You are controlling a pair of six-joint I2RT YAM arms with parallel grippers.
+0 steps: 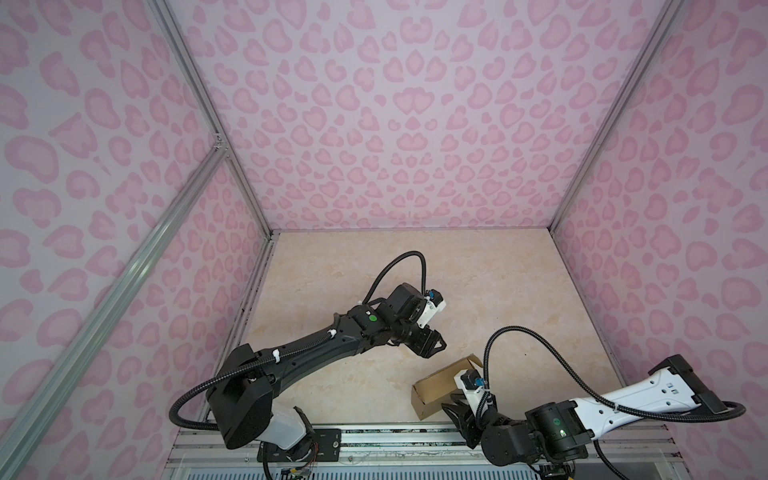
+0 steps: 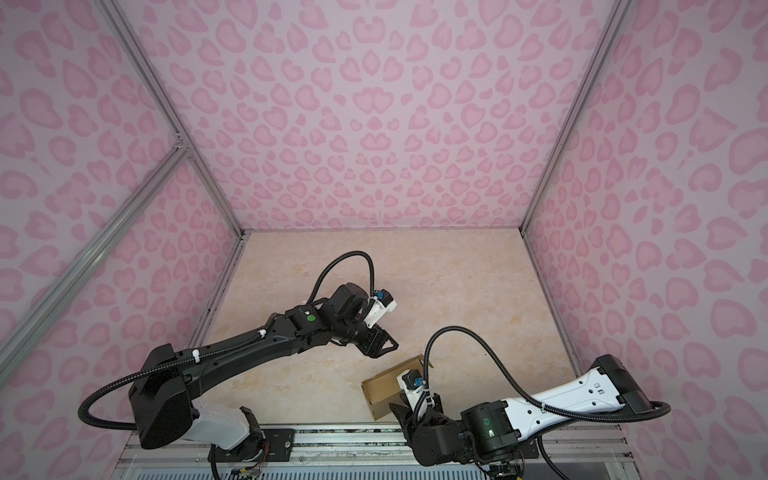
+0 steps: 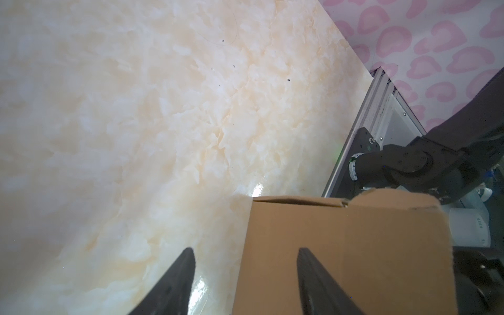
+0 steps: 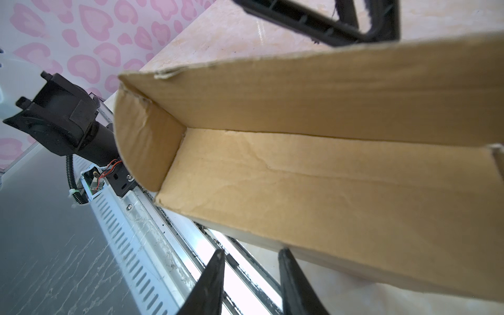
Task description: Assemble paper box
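An open cardboard box (image 1: 436, 388) lies on the table near its front edge. My left gripper (image 1: 432, 344) hangs just behind it, above and clear of it; in the left wrist view its fingers stand apart (image 3: 245, 262), with a cardboard wall beyond them. My right gripper is at the box's front long side, fingers apart below the box's near edge, with nothing seen held. In the right wrist view the box shows its floor, far wall and an upright end flap (image 4: 144, 134).
The beige table (image 1: 416, 264) is clear at the back and sides. Pink patterned walls surround it on three sides, and an aluminium rail (image 2: 352, 432) runs along the front edge.
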